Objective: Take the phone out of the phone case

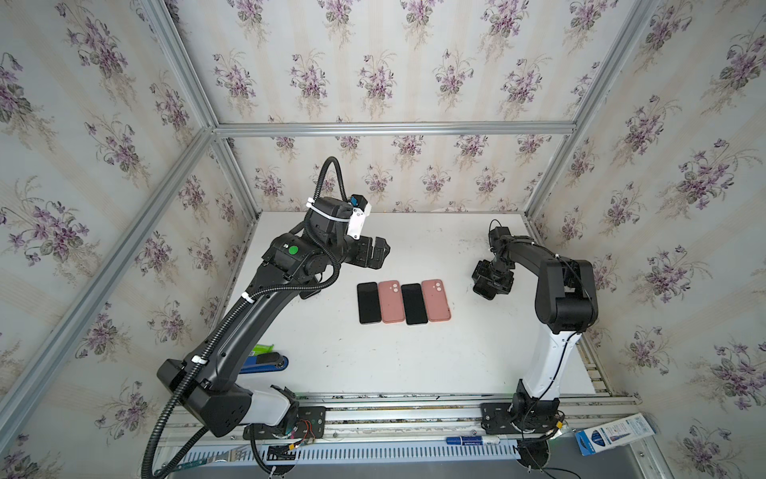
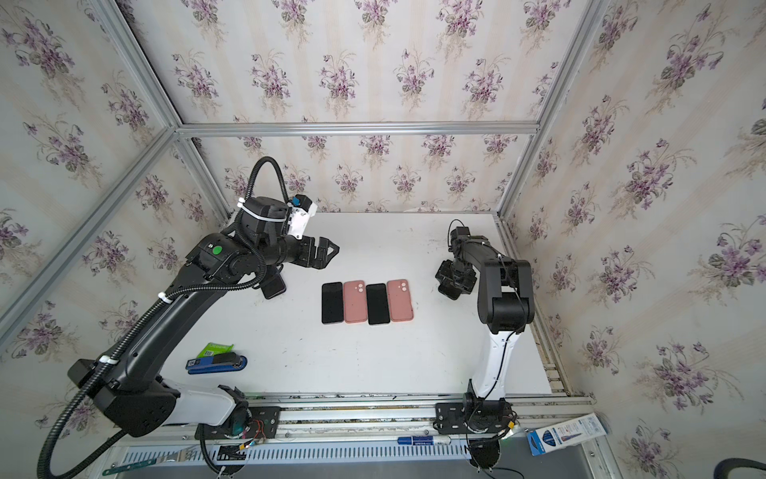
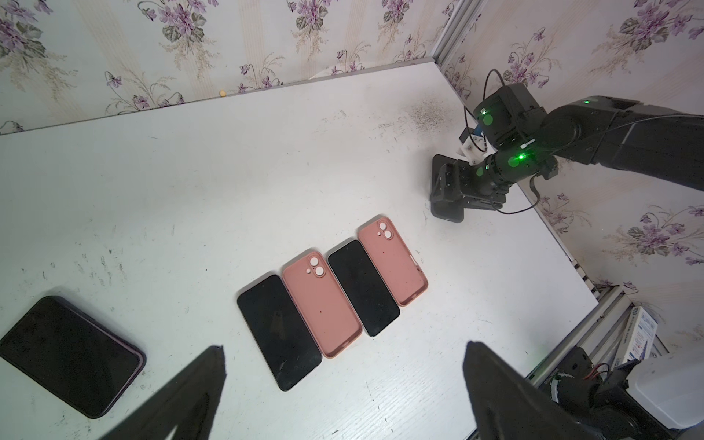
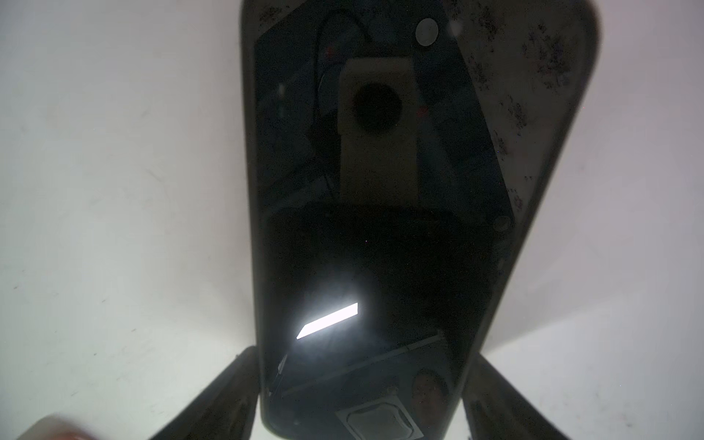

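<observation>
My right gripper (image 1: 493, 279) is low at the table's right, around the long sides of a black phone (image 4: 366, 264), whose screen fills the right wrist view; I cannot tell if it grips it. My left gripper (image 1: 376, 252) hangs open and empty above the table. In the middle lie two black phones (image 3: 278, 330) (image 3: 363, 288) alternating with two empty pink cases (image 3: 322, 304) (image 3: 392, 260). Another dark phone (image 3: 69, 355), with a thin rim, lies at the left; whether that rim is a case is unclear.
A blue tool (image 2: 215, 363) and a green packet (image 2: 214, 349) lie at the table's front left. The back and front middle of the white table (image 1: 407, 351) are clear.
</observation>
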